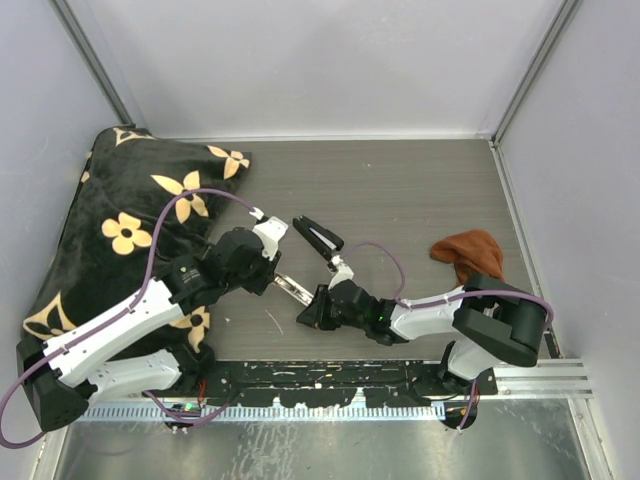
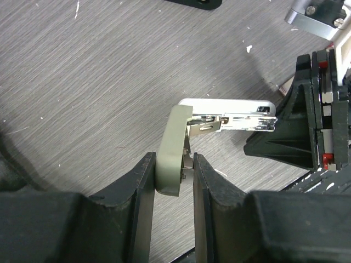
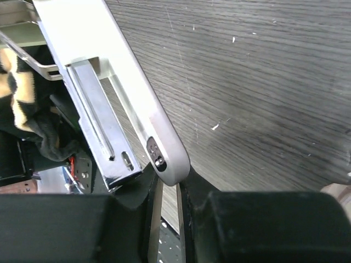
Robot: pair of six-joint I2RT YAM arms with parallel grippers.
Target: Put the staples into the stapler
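The stapler (image 1: 294,289) is held above the table between my two grippers. In the left wrist view, my left gripper is shut on its sage-green end (image 2: 171,148); the white and metal part of the stapler (image 2: 236,114) stretches right to the other arm. Nearly shut at the white far end, but not on it, is my right gripper. The right wrist view shows the stapler's white arm (image 3: 131,82) with a dark oval metal plate near its tip, and a metal channel (image 3: 98,120) alongside, slightly apart from it. I cannot make out any staples inside.
A long black object (image 1: 318,237) lies on the table behind the grippers. A brown cloth (image 1: 470,254) is at the right, and a dark flowered blanket (image 1: 125,190) covers the left. A small pale object (image 3: 341,193) shows at the right wrist view's edge. The back of the table is otherwise clear.
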